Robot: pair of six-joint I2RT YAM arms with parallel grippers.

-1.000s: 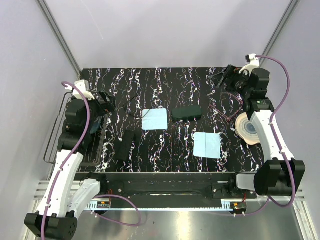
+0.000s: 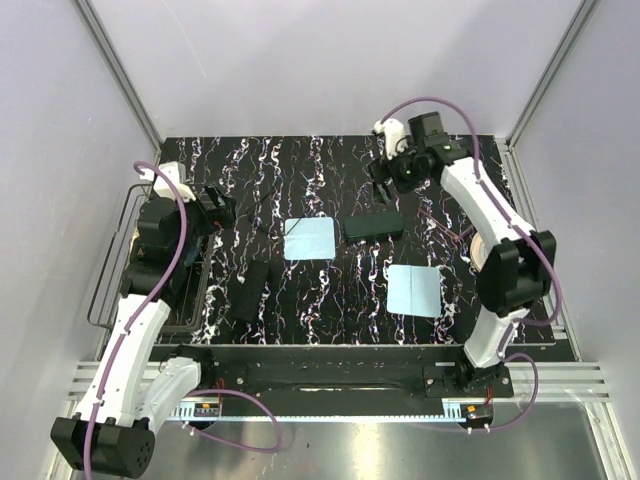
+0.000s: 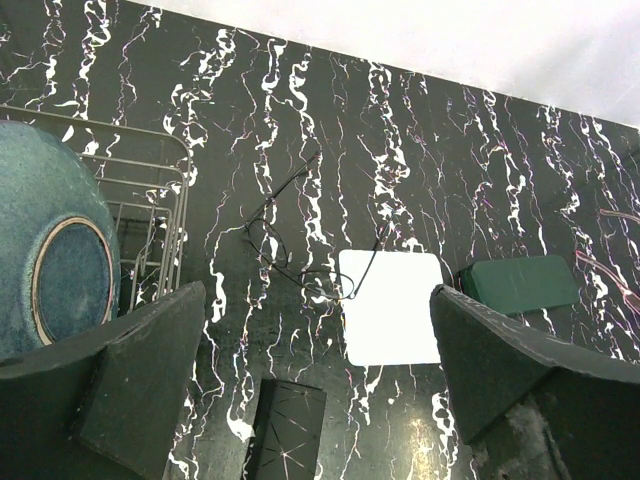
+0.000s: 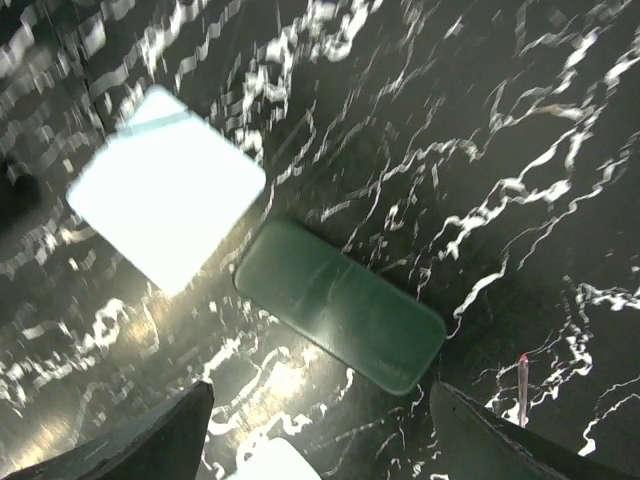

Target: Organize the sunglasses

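Note:
Dark sunglasses (image 3: 285, 265) lie folded open on the marble table, left of a white cloth (image 2: 309, 239). A green case (image 4: 340, 305) sits at the centre, and a black case (image 2: 250, 291) lies front left. Red-framed glasses (image 2: 440, 226) lie to the right, partly under the right arm in the top view. My left gripper (image 2: 214, 210) hovers open over the left rack, empty. My right gripper (image 2: 388, 175) is open above the table just behind the green case, nothing between its fingers.
A wire rack (image 3: 145, 170) holds a blue bowl (image 3: 45, 220) at the left. A second white cloth (image 2: 413, 291) lies front right. A round plate (image 2: 478, 250) at the right is mostly hidden by my right arm. The back middle is clear.
My right arm has swung leftward from above the back right to over the area behind the green case. The left arm has barely moved.

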